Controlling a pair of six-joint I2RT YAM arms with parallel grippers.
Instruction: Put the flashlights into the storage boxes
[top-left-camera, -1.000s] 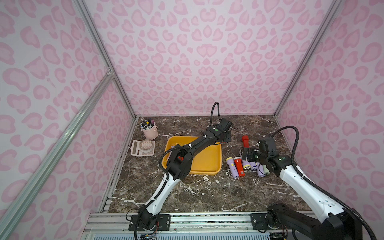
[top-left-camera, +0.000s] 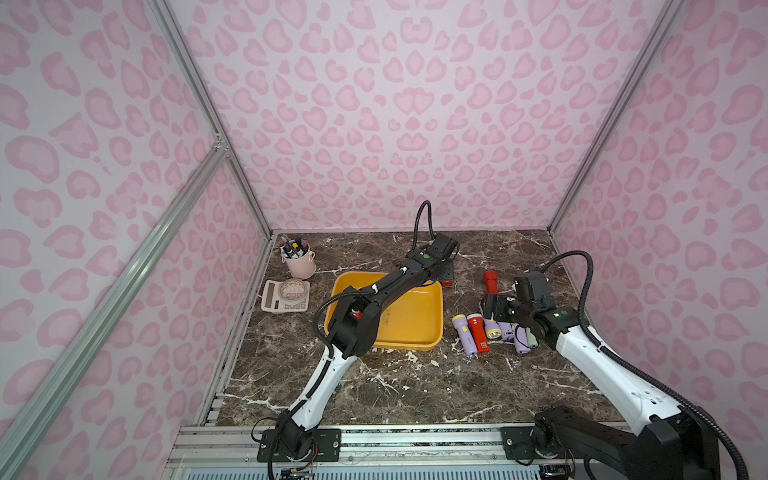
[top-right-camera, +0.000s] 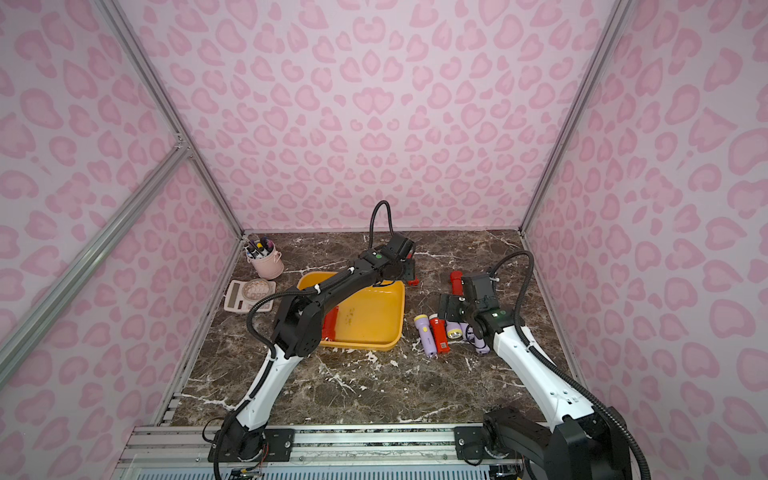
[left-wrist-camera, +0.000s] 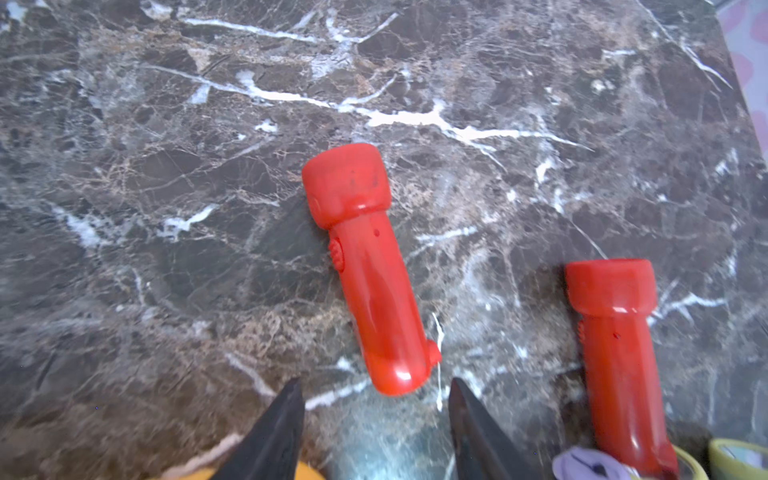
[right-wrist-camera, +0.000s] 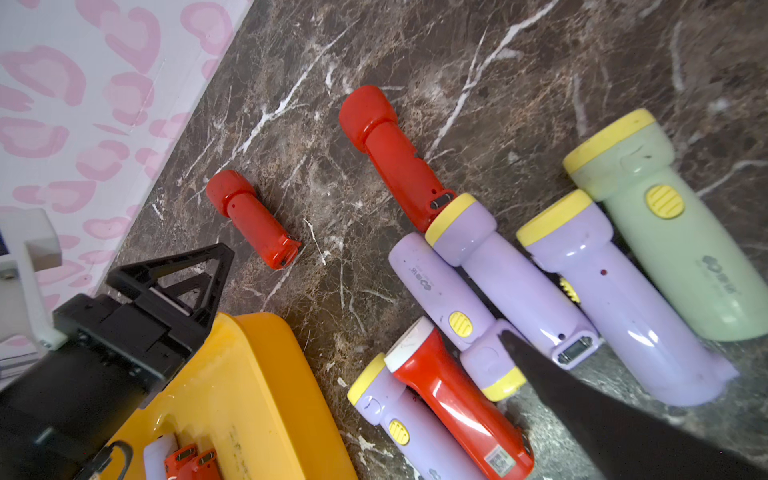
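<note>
My left gripper hangs open above the table beside the yellow box. A red flashlight lies just beyond its fingers in the left wrist view, with another red flashlight to its right. In the right wrist view, lavender flashlights, a green flashlight and a red white-capped flashlight lie in a group beside the box. My right gripper is over that group; only one dark finger shows clearly in its wrist view, so its opening is unclear. The box holds red and lavender flashlights.
A pink pen cup and a pale tray stand left of the box. The front of the table is clear. The left arm reaches across the box.
My left gripper has moved slightly left and back, uncovering more of the red flashlight behind it. The right arm is nearly unchanged, and the flashlights lie where they were.
</note>
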